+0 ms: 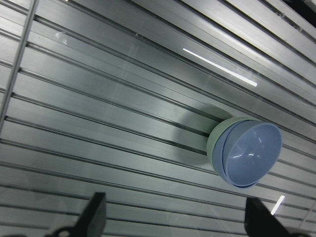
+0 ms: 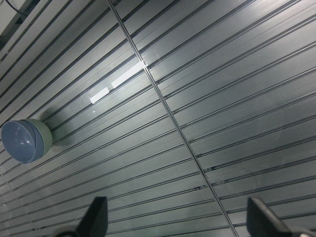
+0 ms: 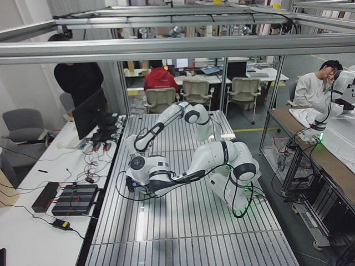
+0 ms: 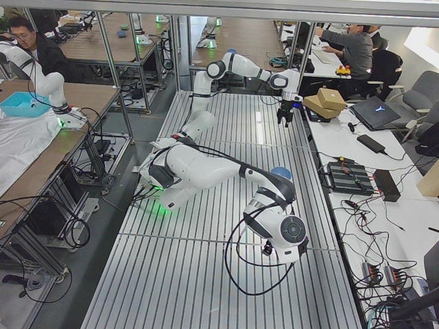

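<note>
Blue bowls [image 1: 249,155] are nested in a green bowl [image 1: 216,136] on the slatted table, right of centre in the left wrist view and at far left in the right wrist view. My left gripper is above the slats beside the stack, fingers wide apart, nothing between them. My right gripper is also open and empty, over bare slats. In the camera left view my arms hide most of the stack; in the camera right view a blue bowl [image 4: 281,171] shows behind the near arm.
The slatted table [image 4: 192,288] has much free room around the stack. A white side desk [image 3: 33,238] with electronics, cables and a monitor [image 3: 89,113] runs along one long edge. Metal frame beams cross overhead.
</note>
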